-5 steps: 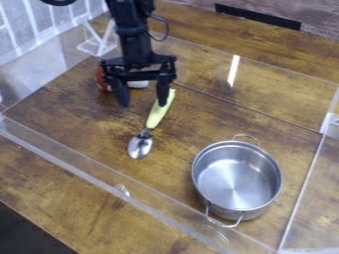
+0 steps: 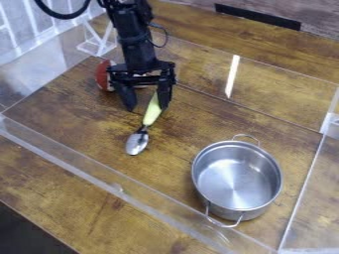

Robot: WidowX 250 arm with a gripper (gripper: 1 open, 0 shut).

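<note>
My black gripper (image 2: 143,94) is open in the upper middle of the camera view, low over the wooden table, with a finger on each side near the pale yellow-green handle (image 2: 154,108) of a spoon. The spoon's metal bowl (image 2: 137,143) points toward the front. A red and white object (image 2: 103,73) lies just behind and left of the gripper, partly hidden by the arm.
A steel pot (image 2: 236,179) with wire handles stands at the lower right. Clear plastic walls edge the table (image 2: 66,169). The back right and front left of the tabletop are largely clear.
The gripper has moved slightly down in the view since about a second ago. The spoon has shifted slightly, its handle swinging left.
</note>
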